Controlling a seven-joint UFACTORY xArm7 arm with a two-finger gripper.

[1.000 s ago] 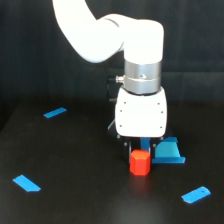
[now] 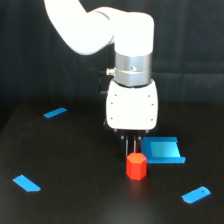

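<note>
A red block [image 2: 136,167] with a hexagonal outline stands on the dark table, in the lower middle of the camera view. Right above and behind it is my gripper [image 2: 131,145], pointing down from its white body [image 2: 132,107]. The thin dark fingers appear close together and end near the block's upper edge. They are too small and dark to show whether they touch it or how far apart they stand.
A blue square tray [image 2: 163,157] sits just right of the gripper and behind the block. Blue tape strips mark the table at far left [image 2: 55,112], near left [image 2: 26,184] and near right [image 2: 196,195]. The left side is clear.
My gripper has shifted left and up in the view. The red block appears slightly lower and further left, and more of the blue tray shows.
</note>
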